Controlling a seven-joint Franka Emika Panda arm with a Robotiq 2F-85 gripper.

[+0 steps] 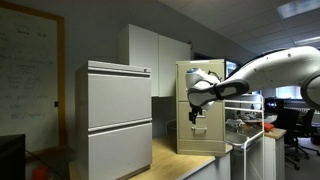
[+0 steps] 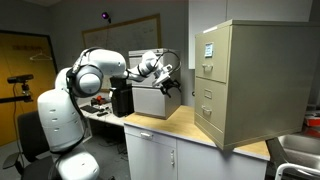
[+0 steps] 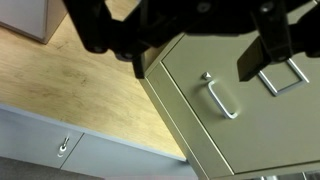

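My gripper stands open, with its dark fingers wide apart at the top of the wrist view and nothing between them. Beyond it is a tan filing cabinet (image 3: 190, 120) with a metal pull handle (image 3: 225, 103), a small round lock (image 3: 206, 75) and another handle frame (image 3: 285, 78). In exterior view 1 the gripper (image 1: 194, 113) hangs in front of the tan cabinet (image 1: 200, 143), hiding part of its drawer fronts. Exterior view 2 shows the gripper (image 2: 170, 71) in the air, between the tan cabinet (image 2: 265, 90) and the grey one. All visible drawers look shut.
A grey two-drawer cabinet (image 1: 119, 105) stands on the wooden counter (image 1: 172, 160), left of the tan one in exterior view 1. Bare counter (image 2: 187, 124) lies between both cabinets. A white wire rack (image 1: 250, 123) stands right of the tan cabinet.
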